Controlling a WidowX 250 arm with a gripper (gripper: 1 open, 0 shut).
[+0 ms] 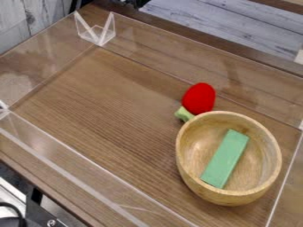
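Note:
A light wooden bowl (190, 160) stands at the lower right of the table, with a mint-green rectangular block (225, 158) lying inside it. Just above the bowl lies a red rounded object (199, 97) with a short pale-green part pointing down-left, close to the bowl's rim. The gripper is out of view.
The wooden table (106, 115) is mostly clear on the left and middle. A clear angular plastic piece (97, 31) is at the upper left. Table edges run along the back and lower left, where dark items show beyond.

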